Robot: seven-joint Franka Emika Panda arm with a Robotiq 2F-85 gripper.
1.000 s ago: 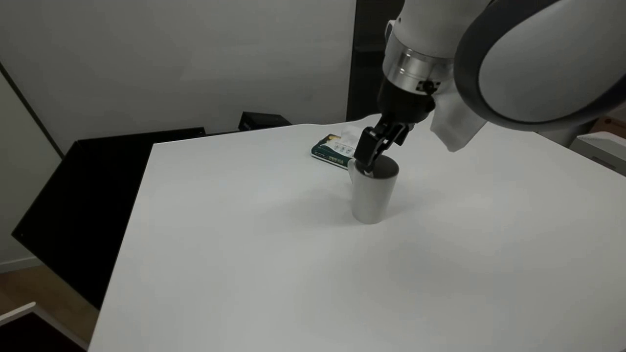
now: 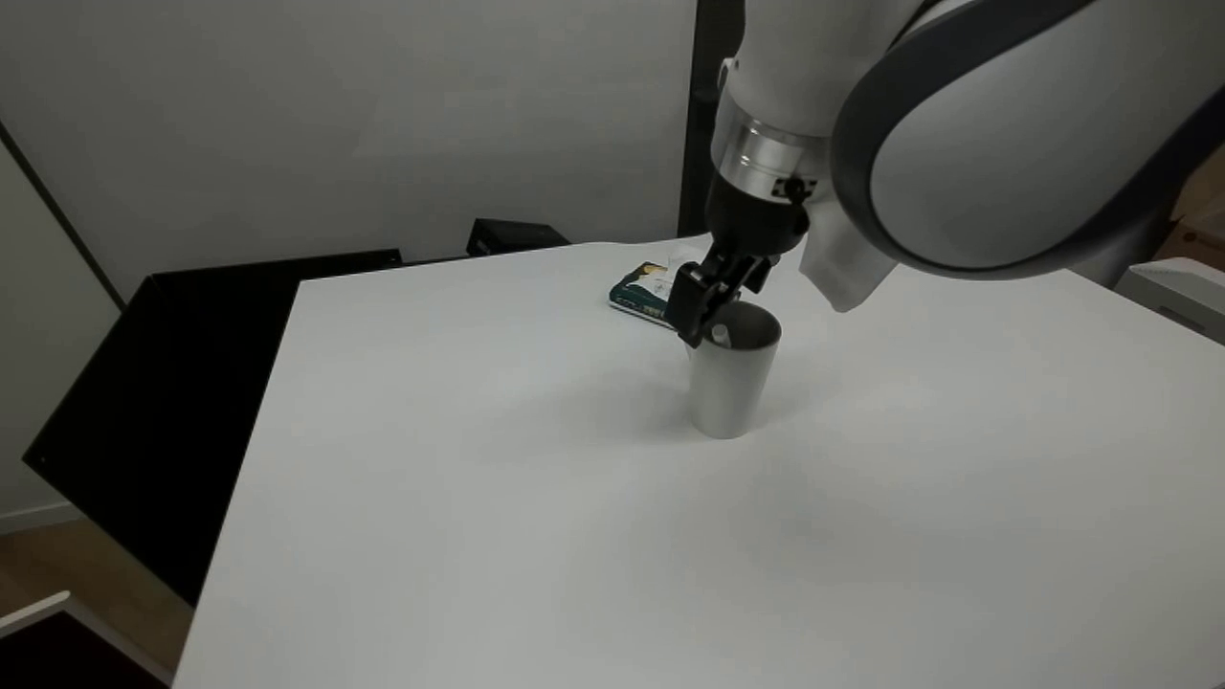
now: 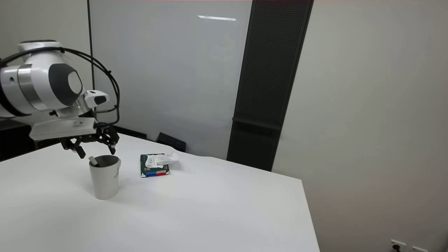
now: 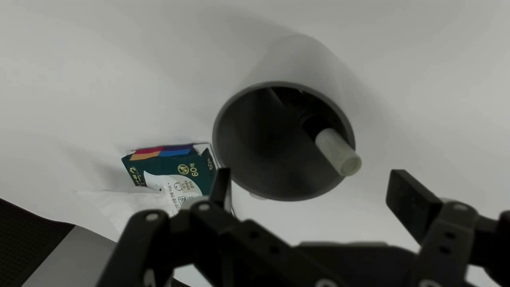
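Observation:
A pale grey cup (image 2: 725,390) stands upright on the white table. Inside it leans a marker-like stick (image 4: 337,150), its whitish end resting at the rim and its dark part running down into the cup. My gripper (image 3: 97,153) is above the cup, fingers spread wide over its mouth. In the wrist view the two black fingers (image 4: 412,203) lie to either side of the cup's near rim, with nothing held between them. The stick's lower end is lost in the dark inside the cup.
A dark green tissue pack (image 3: 153,166) with a white tissue sticking out lies close to the cup, towards the table's back edge. Around them the white table (image 2: 494,517) is bare. A black box (image 2: 513,236) sits beyond the back edge.
In exterior view 1 the arm and gripper have shifted left and slightly down. The stick's pale end now shows more clearly at the cup's mouth. The cup has stayed put.

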